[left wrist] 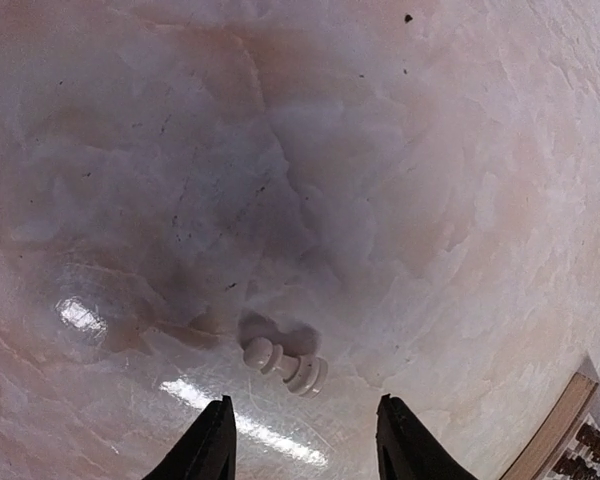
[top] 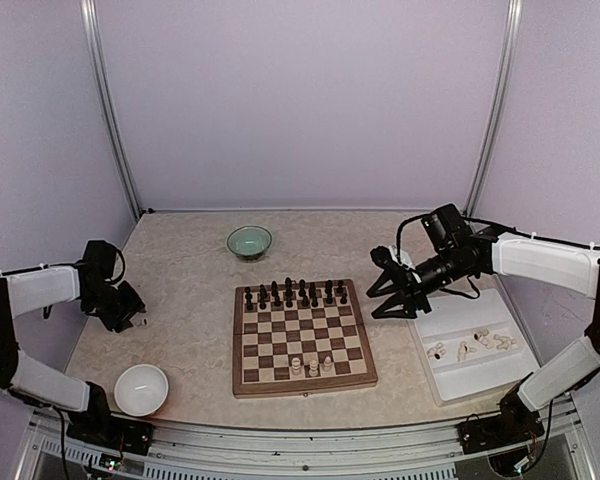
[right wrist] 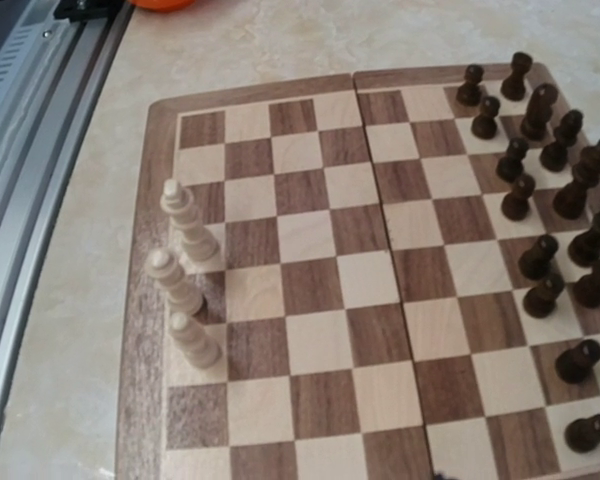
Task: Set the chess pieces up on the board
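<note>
A light pawn-like piece (left wrist: 283,366) lies on its side on the bare table at the left. My left gripper is open above the table, the piece showing in the gap ahead of its fingertips and not held. On the chess board (top: 305,382), dark pieces (top: 289,290) stand along the far side in two rows. Three light pieces (right wrist: 191,225) stand on the near edge row. My right gripper (top: 374,300) hangs open over the table by the board's right side, with nothing seen between its fingers. Hardly any of it shows in the right wrist view.
A white tray (top: 475,387) at the right holds several light pieces (top: 483,341). Near the front left is a white bowl (top: 141,390), and a green bowl (top: 249,241) sits at the back. Table between the left gripper and the board is clear but for the light pawn-like piece.
</note>
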